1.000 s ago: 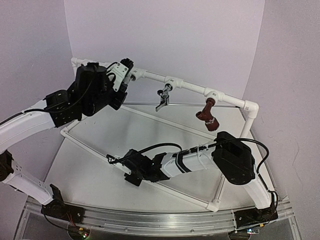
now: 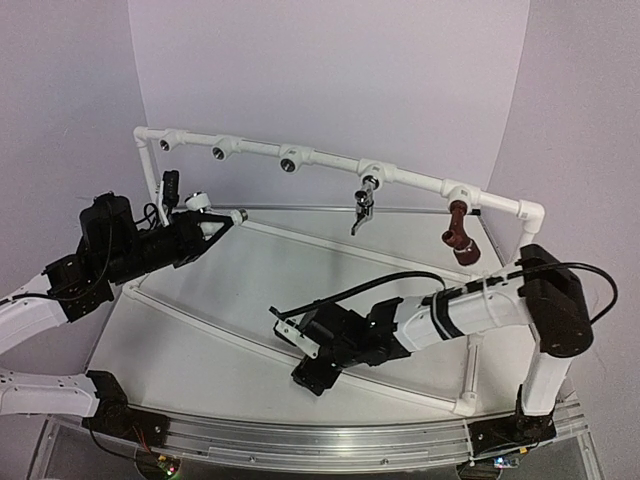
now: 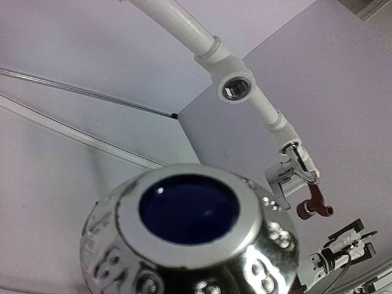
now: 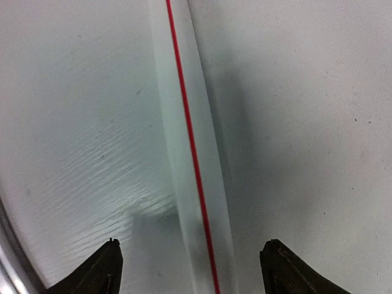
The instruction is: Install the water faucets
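Observation:
My left gripper (image 2: pixel 212 226) is shut on a white-and-chrome faucet (image 2: pixel 208 212), held below the left part of the upper pipe (image 2: pixel 262 148) and apart from it. The held faucet's round chrome end with a dark blue centre (image 3: pixel 188 208) fills the lower left wrist view; no fingers show there. A chrome faucet (image 2: pixel 363 203) and a brown faucet (image 2: pixel 460 236) hang from fittings further right. Three fittings on the left, including the third tee (image 2: pixel 290 158), are empty. My right gripper stands open over the lower front pipe (image 4: pixel 199 184), its fingers (image 4: pixel 98 269) spread with nothing gripped.
A white pipe frame lies on the pale base, its front bar (image 2: pixel 215 330) running under the right arm. Behind it is a thin metal rail (image 2: pixel 310 208). A metal beam (image 2: pixel 300 440) crosses the front. The floor inside the frame is mostly clear.
The left arm has drawn back left and down from the upper pipe, the faucet now showing in its grip. The pipe frame, hanging faucets and right arm have shifted right.

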